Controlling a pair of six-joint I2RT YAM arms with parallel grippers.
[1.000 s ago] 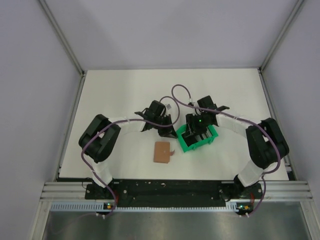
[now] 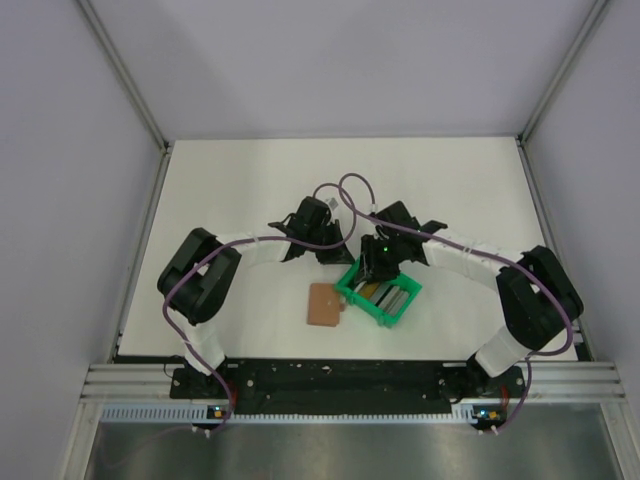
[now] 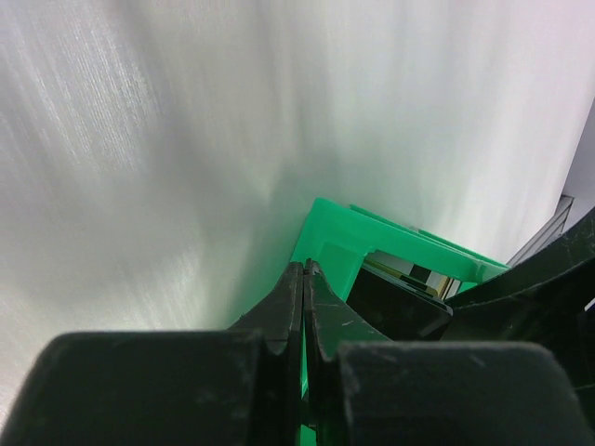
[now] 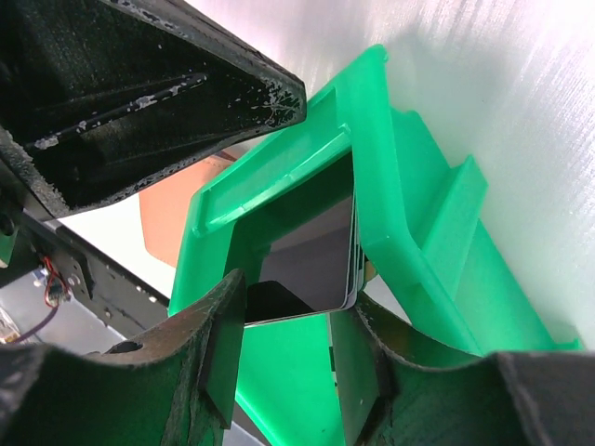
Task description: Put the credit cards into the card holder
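A green card holder (image 2: 392, 312) sits right of centre on the white table, holding several cards, seen edge-on (image 2: 394, 297). In the left wrist view my left gripper is shut beside the holder's corner (image 3: 330, 232), nothing visible between its fingers. In the right wrist view my right gripper reaches into the holder (image 4: 376, 167) at a dark card (image 4: 307, 251) lying in a compartment; whether its fingers grip the card's edge I cannot tell. The black left arm part covers the upper left of that view.
A brown flat piece (image 2: 323, 305) lies just left of the holder. The table (image 2: 230, 170) is clear at the back and on both sides. Both arms come close together over the holder.
The green holder has turned and shifted down and left, with my right gripper moving left with it over the last second. The left arm has moved only slightly.
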